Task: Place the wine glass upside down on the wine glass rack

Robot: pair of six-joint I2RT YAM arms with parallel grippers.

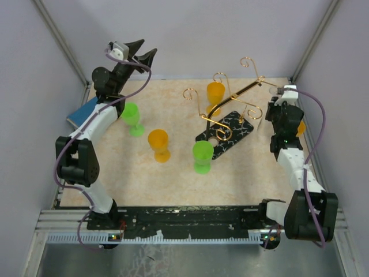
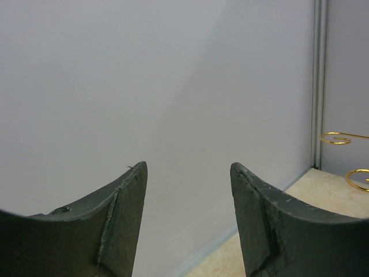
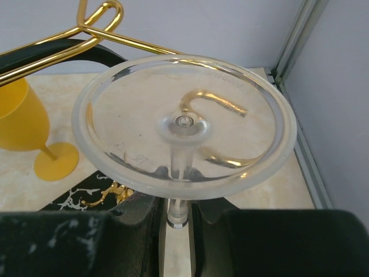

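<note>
The gold wine glass rack stands on a black marbled base at the table's right. My right gripper is at its right end, shut on the stem of a clear wine glass; in the right wrist view the round foot faces up, close beside the gold rails, and the bowl is hidden below. Whether it touches the rack I cannot tell. My left gripper is raised over the back left with its fingers apart and nothing between them.
Orange glasses and green glasses stand on the table, one orange behind the rack and another partly hidden at right. A blue flat object lies at left. The front left is clear.
</note>
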